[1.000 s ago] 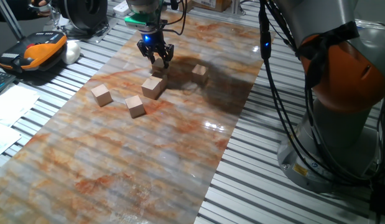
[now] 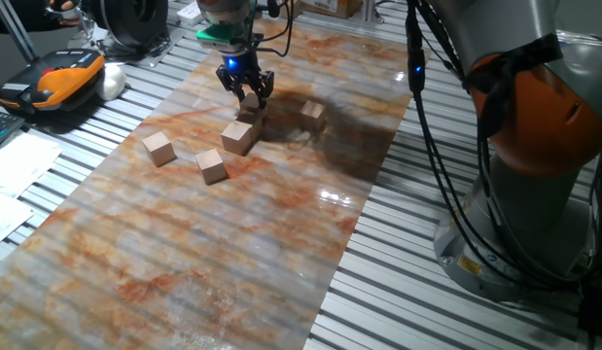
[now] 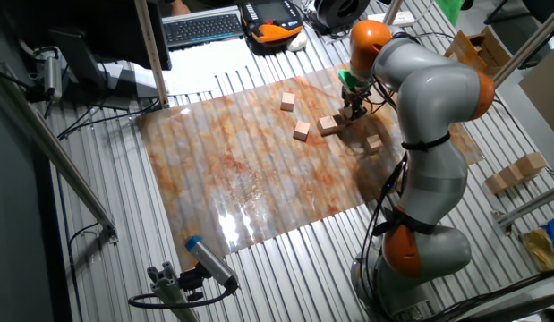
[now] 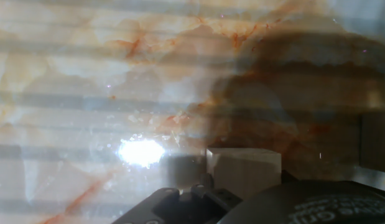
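My gripper [image 2: 247, 89] points down at the far part of the marbled board, shut on a wooden cube [image 2: 250, 101]. That held cube sits low, right behind another wooden cube [image 2: 236, 138]; whether the two touch is hard to tell. In exterior view 2 the gripper [image 3: 353, 103] is partly hidden by the arm. The wrist view shows a pale cube [image 4: 245, 171] at the bottom edge, beside the dark fingers [image 4: 161, 202]. Two more cubes stand apart, one at the left [image 2: 159, 149] and one nearer [image 2: 211, 166]. A further cube [image 2: 312, 117] lies in the arm's shadow.
The marbled board [image 2: 174, 262] is bare across its near part. An orange teach pendant [image 2: 53, 80] and papers [image 2: 18, 175] lie along the left side. Several blocks [image 3: 514, 174] rest off the board at the right in exterior view 2.
Over the last second my gripper and its cube have shifted slightly down and to the right, close behind the standing cube.
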